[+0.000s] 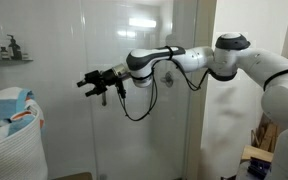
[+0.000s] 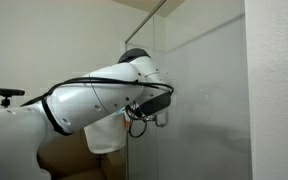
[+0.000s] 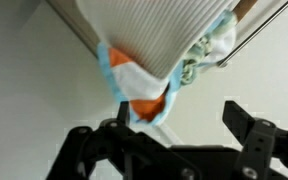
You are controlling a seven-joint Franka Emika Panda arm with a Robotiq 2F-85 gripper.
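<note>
My gripper (image 1: 87, 83) hangs in the air before the glass panel, to the right of a white basket (image 1: 16, 155) and above its rim. Towels (image 1: 9, 106) in blue, green and orange fill the basket's top. In the wrist view the gripper is open, its black fingers (image 3: 249, 125) wide apart and nothing between them. Beyond them appear the ribbed basket (image 3: 144, 30), a white and orange striped cloth (image 3: 134, 80) and a patterned cloth (image 3: 212, 48). The gripper is hidden behind the arm in exterior view 2.
A shower glass panel (image 1: 134, 120) with a handle (image 1: 104, 96) stands behind the arm. Bottles (image 1: 14, 47) sit on a wall shelf (image 1: 6, 61). A brown sofa (image 2: 74, 155) shows in exterior view 2. Loose cables (image 1: 152, 98) hang from the arm.
</note>
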